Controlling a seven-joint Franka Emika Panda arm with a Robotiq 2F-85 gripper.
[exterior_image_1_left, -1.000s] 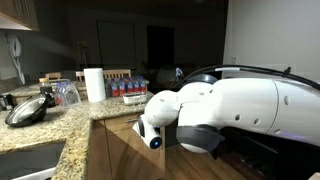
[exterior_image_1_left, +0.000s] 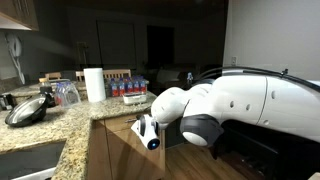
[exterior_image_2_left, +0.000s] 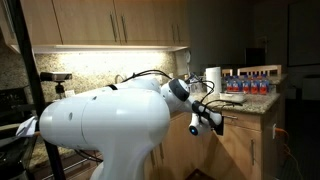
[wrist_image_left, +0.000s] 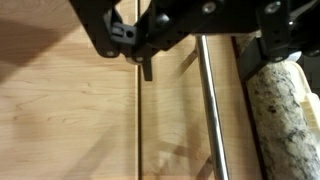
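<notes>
A light wood drawer front (exterior_image_2_left: 238, 120) sits under the countertop, and my gripper (exterior_image_2_left: 221, 126) is right in front of it. In the wrist view a slim metal bar handle (wrist_image_left: 212, 110) runs lengthwise over the wood panels. My gripper is part open there, its dark fingers (wrist_image_left: 148, 68) standing apart with the bar between them. Whether either finger touches the bar I cannot tell. In exterior view 1 the white arm reaches in from the right, and its wrist (exterior_image_1_left: 150, 135) hides much of the drawer area.
The speckled countertop (exterior_image_1_left: 75, 125) carries a paper towel roll (exterior_image_1_left: 95, 84), a dark pan (exterior_image_1_left: 27, 112), a white dish tray (exterior_image_1_left: 134, 98) and several red bottles with blue caps (exterior_image_1_left: 125, 87). Its edge (wrist_image_left: 285, 130) lies close beside my gripper. Open floor (exterior_image_1_left: 195, 165) shows below the arm.
The arm has shifted slightly: its dark elbow section has swung a little, and the wrist sits marginally lower and further left. Counter items have not moved.
</notes>
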